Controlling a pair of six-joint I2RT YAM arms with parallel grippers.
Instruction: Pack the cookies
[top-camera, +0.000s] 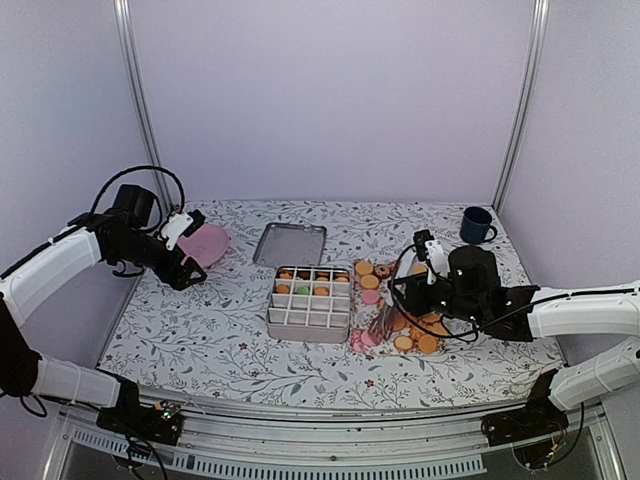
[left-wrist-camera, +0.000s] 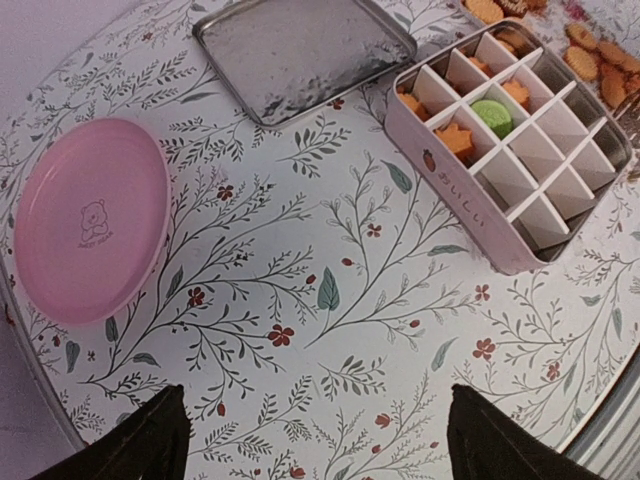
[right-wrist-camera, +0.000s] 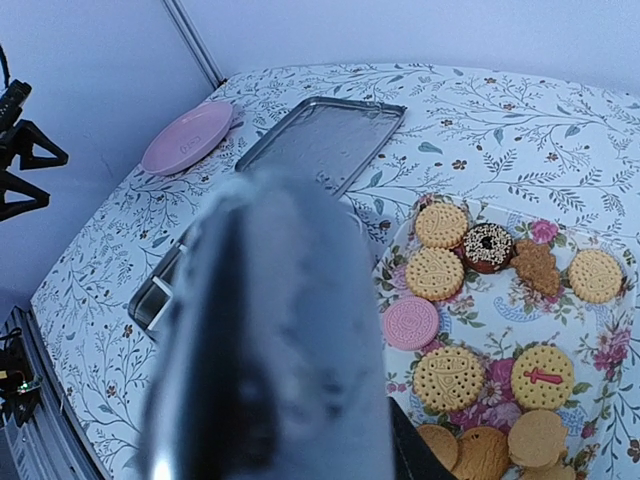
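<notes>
A compartmented box (top-camera: 309, 325) sits mid-table, some cells holding orange cookies and a green one (left-wrist-camera: 491, 115). Right of it lie cookies on a floral tray, including plain round ones (right-wrist-camera: 433, 272), a pink one (right-wrist-camera: 410, 322) and a sprinkled donut-like one (right-wrist-camera: 488, 247). My right gripper (top-camera: 390, 300) is low over these cookies; in the right wrist view a blurred metallic piece fills the centre, hiding the fingertips, so its state is unclear. My left gripper (top-camera: 185, 270) hangs open at the left, nothing between its fingers.
A pink plate (left-wrist-camera: 92, 215) lies at the left, a metal tray (left-wrist-camera: 300, 55) behind the box, and a dark mug (top-camera: 476, 225) at the back right. The front left of the table is clear.
</notes>
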